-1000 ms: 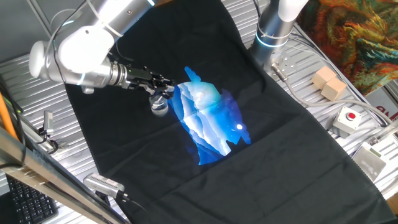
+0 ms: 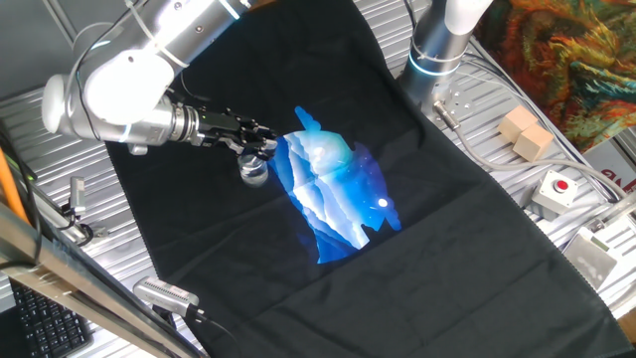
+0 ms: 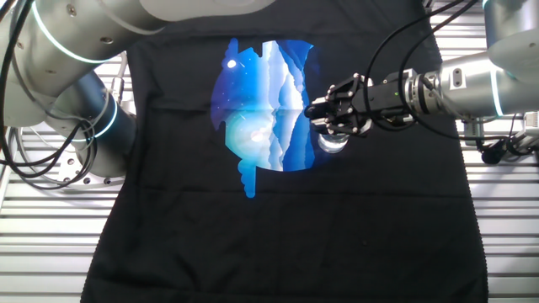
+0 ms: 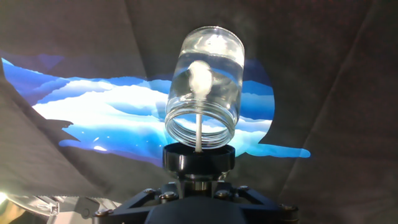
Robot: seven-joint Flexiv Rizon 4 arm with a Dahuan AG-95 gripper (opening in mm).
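A clear glass jar (image 4: 208,81) shows in the wrist view, tilted, with its threaded mouth facing my gripper. A thin pale rod with a blurred white end (image 4: 200,81) shows through the glass. At the rod's lower end sits a black round cap-like piece (image 4: 199,162), on which my gripper appears shut; the fingertips are largely hidden. From outside, the gripper (image 2: 266,139) hangs over the black cloth, and the jar (image 2: 253,170) shows just below its tip. The second exterior view has the jar (image 3: 332,143) partly behind the gripper (image 3: 318,118).
Black cloth (image 2: 417,278) with a blue printed picture (image 2: 333,184) covers much of the table, with cables and other gear around it. My own arm's base (image 2: 442,45) stands at the far side. Two wooden blocks (image 2: 532,142) and a red button box (image 2: 552,191) lie off the cloth at right.
My arm has shifted very slightly. Nothing else has visibly changed.
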